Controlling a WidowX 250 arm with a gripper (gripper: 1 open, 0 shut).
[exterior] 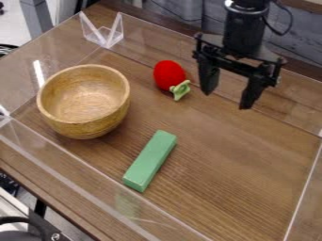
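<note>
The black gripper (236, 77) hangs over the right half of the wooden table, fingers pointing down; whether anything is between them is hard to tell. To its left lies a red round object (169, 74) with a small pale-green piece (180, 88) at its lower right. A wooden bowl (82, 100) sits on the left, and a green block (151, 159) lies in the lower middle.
A clear wire-like holder (104, 28) stands at the back left. The table's right and front right are bare wood (246, 179). Cables run along the left edge.
</note>
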